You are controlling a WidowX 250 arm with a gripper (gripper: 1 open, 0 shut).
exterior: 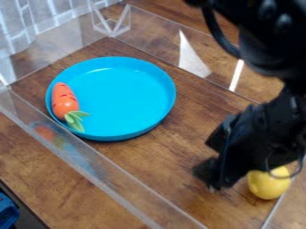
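Observation:
A black gripper [221, 165] hangs over the wooden floor at the right, its fingers pointing down and left. A yellow round object [269, 183] lies just right of the fingers, partly behind the arm; the fingers are part open. A blue plate [125, 94] holds an orange toy carrot [64, 101] with green leaves at its left side.
Clear plastic walls [89, 170] border the wooden area. A dark blue object [6, 213] sits outside at the lower left. The wood between plate and gripper is clear.

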